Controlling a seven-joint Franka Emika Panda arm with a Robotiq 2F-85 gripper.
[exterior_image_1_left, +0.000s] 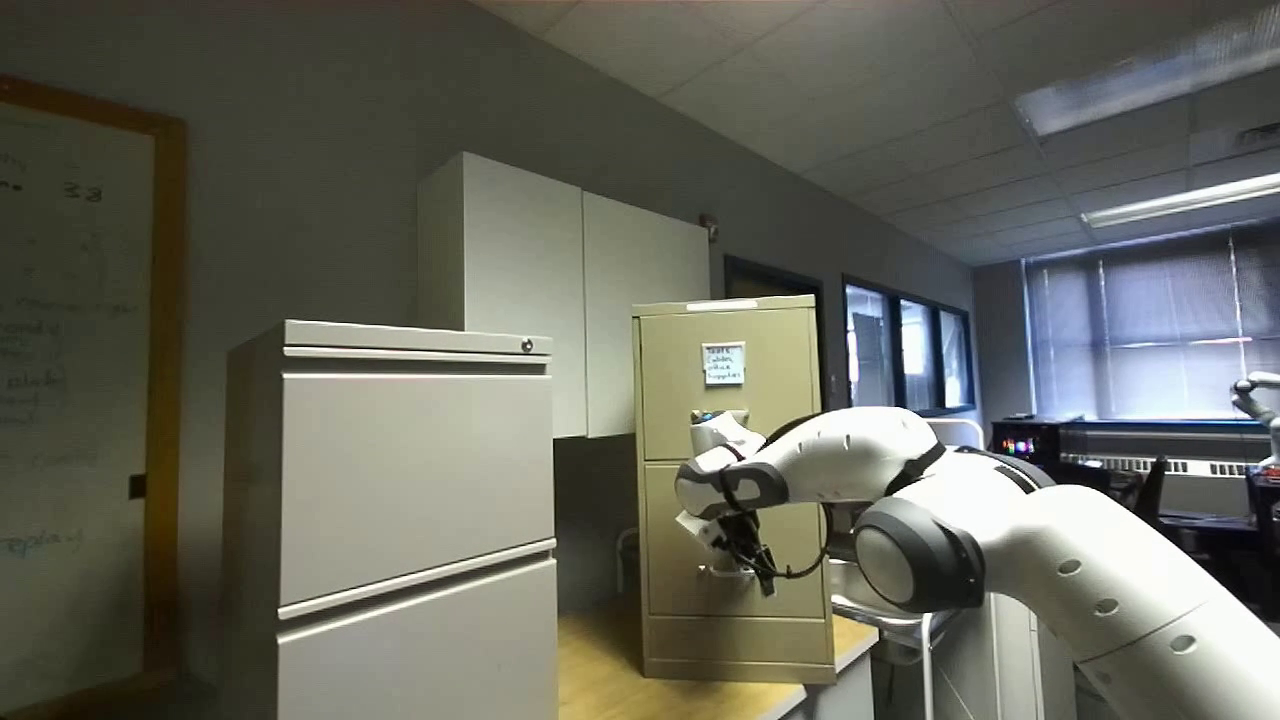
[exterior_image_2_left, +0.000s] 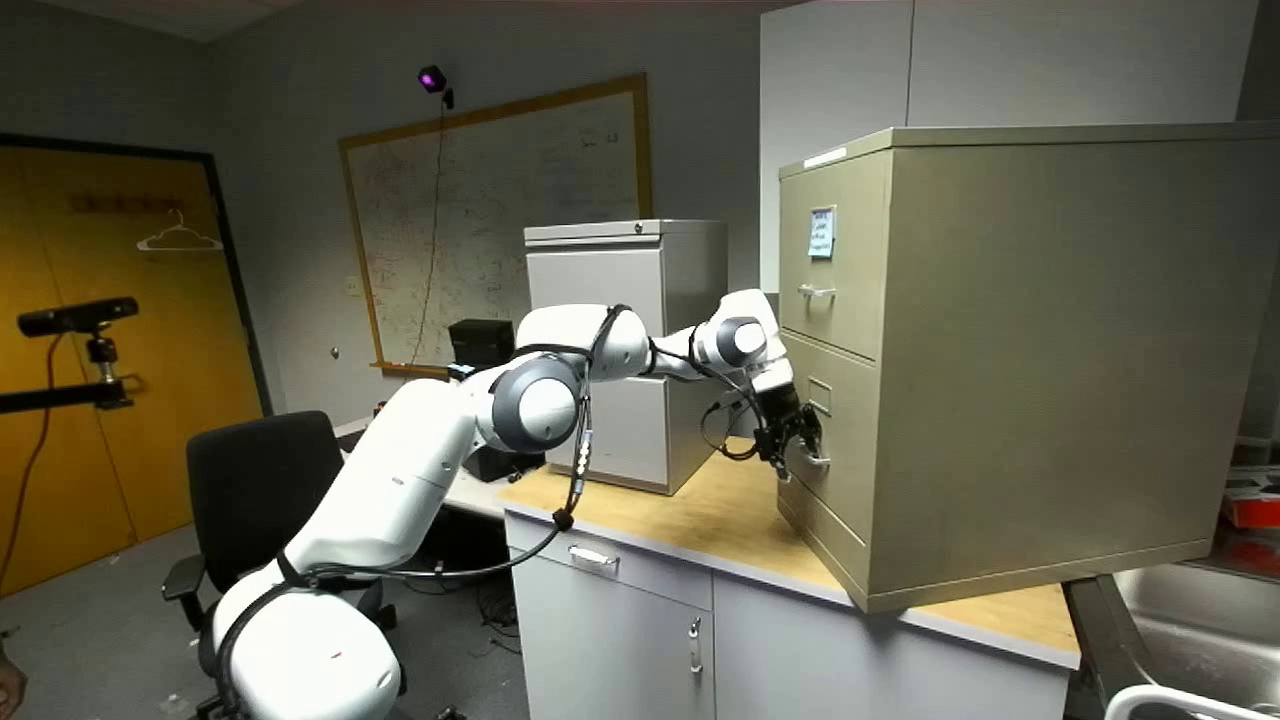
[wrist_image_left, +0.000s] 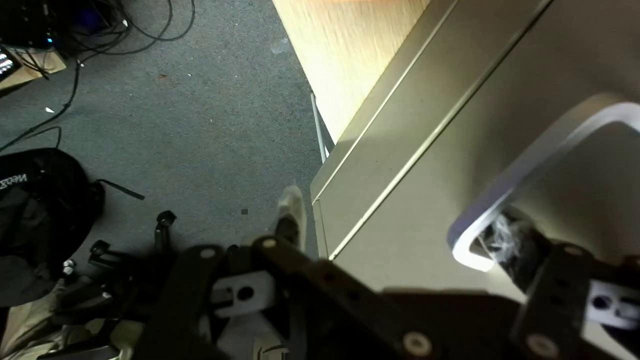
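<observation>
A tan filing cabinet (exterior_image_2_left: 1044, 360) with two drawers sits on the wooden counter, both drawers closed. In the wrist view, the lower drawer's curved metal handle (wrist_image_left: 528, 162) is at the right. My gripper is open at that drawer's front. One finger (wrist_image_left: 291, 207) is out past the cabinet's edge, over the floor. The other fingertip (wrist_image_left: 507, 234) is beside the handle's near end, on its inner side; whether they touch, I cannot tell. From the side, my gripper (exterior_image_2_left: 801, 442) is right at the lower handle (exterior_image_2_left: 817, 461).
A grey filing cabinet (exterior_image_1_left: 420, 480) stands to the left in the first exterior view. White wall cabinets (exterior_image_1_left: 528, 288) hang behind. Bare wooden counter (exterior_image_2_left: 708, 516) lies between the two filing cabinets, and a sink (exterior_image_2_left: 1200, 624) is at the far right.
</observation>
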